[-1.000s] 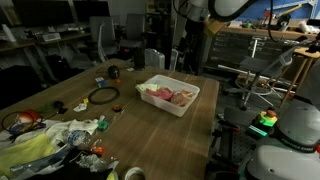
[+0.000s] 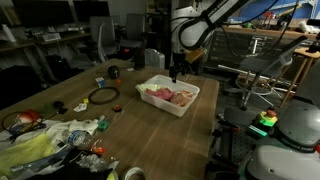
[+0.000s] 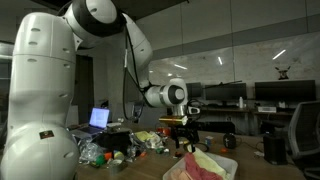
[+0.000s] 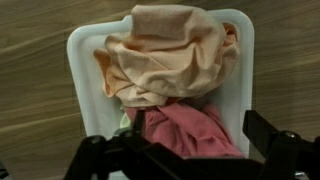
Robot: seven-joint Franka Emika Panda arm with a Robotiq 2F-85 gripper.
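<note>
A white bin [image 2: 150,97] stands on the wooden table with crumpled cloths inside. In the wrist view a peach cloth [image 4: 170,55] fills the upper part of the bin, and a dark pink cloth [image 4: 190,130] lies below it. A bit of pale green material [image 4: 128,112] shows at the left between them. My gripper is open above the bin, its dark fingers spread on either side of the pink cloth. In the first exterior view the gripper [image 2: 178,75] hangs over the bin's far part, right above the cloths.
Bags, tools and small items clutter the table's left side, with a black cable ring [image 2: 102,96] behind. A roll of tape lies at the near edge. Bare wood [image 2: 155,135] lies in front of the bin.
The arm has come down toward the bin over the last second, and the gripper now hangs closer above it. The bin and the cloths stay where they were.
</note>
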